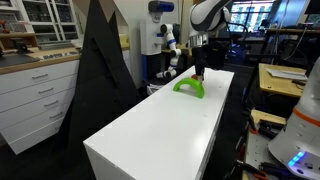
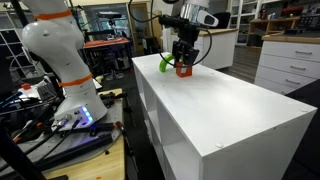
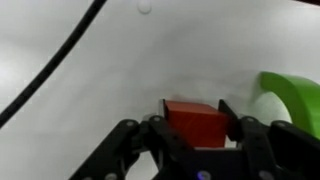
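Note:
My gripper is shut on a red block (image 3: 198,125), whose top face shows between the dark fingers in the wrist view. In exterior view 2 the red block (image 2: 183,71) is under the gripper (image 2: 183,62), at the far part of the white table. Whether its underside touches the table cannot be told. Close by is a green arch (image 1: 188,86), seen standing on the table in exterior view 1. The same green arch (image 3: 298,100) curves along the right edge of the wrist view, beside the gripper.
The long white table (image 1: 150,130) is bare across its near and middle parts. A black cable (image 3: 52,65) crosses the upper left of the wrist view. My own robot arm (image 2: 70,65) stands beside the table in exterior view 2.

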